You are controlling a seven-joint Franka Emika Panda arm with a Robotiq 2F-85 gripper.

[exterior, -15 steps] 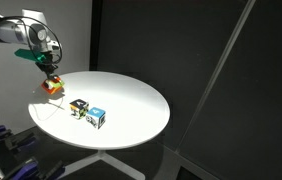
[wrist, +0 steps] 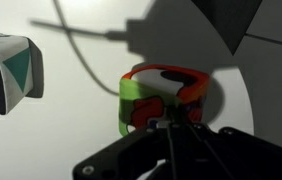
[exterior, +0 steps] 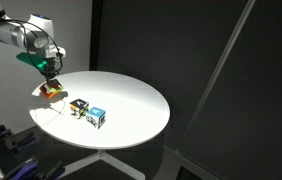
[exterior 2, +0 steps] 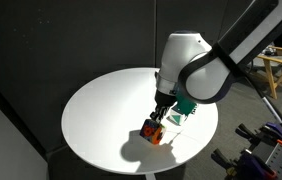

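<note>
A colourful block (wrist: 159, 92) in red, green, orange and white is under my gripper in the wrist view. The same block (exterior: 51, 89) is at the left end of the white table in exterior view 1, and near the table's edge as a block (exterior 2: 152, 131) in exterior view 2. My gripper is dark and shut, its tips over the block's right side. Nothing can be made out between the fingers. From the side, my gripper (exterior 2: 156, 114) reaches down close to the block's top; whether they touch is unclear.
Two patterned boxes, a dark one (exterior: 78, 107) and a blue-and-white one (exterior: 96, 118), sit close together near the front of the round white table (exterior: 136, 100). The table's right half is clear. A wooden chair (exterior 2: 273, 62) is off to the far right.
In exterior view 1 the arm has moved slightly right and down. The colourful block appears shifted a little the same way. Both patterned boxes are unmoved.
</note>
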